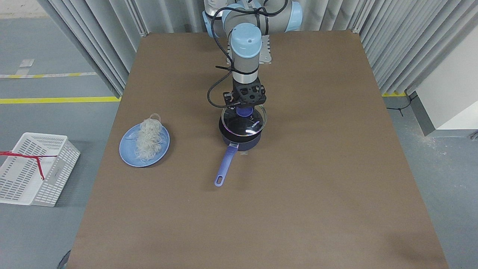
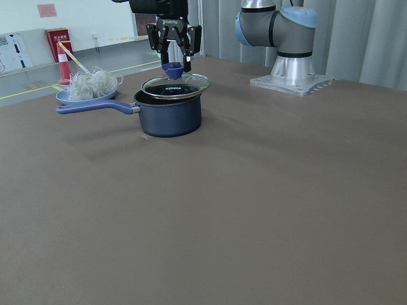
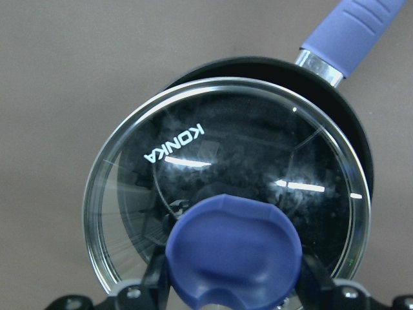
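A glass lid [image 3: 206, 148] with a blue knob [image 3: 233, 248] rests or hovers just over the dark blue pot [image 2: 170, 119], slightly offset so some of the pot's inside shows in the wrist view. My gripper [image 2: 175, 54] is above the lid, shut on its knob. The pot's handle [image 1: 226, 163] points toward the front of the table. Whether the lid touches the rim is hard to tell.
A blue plate [image 1: 128, 148] with a heap of white noodle-like strands [image 1: 148, 139] stands left of the pot. The table [image 1: 336, 188] is clear to the right and in front. A white basket [image 1: 53, 179] is on the floor at left.
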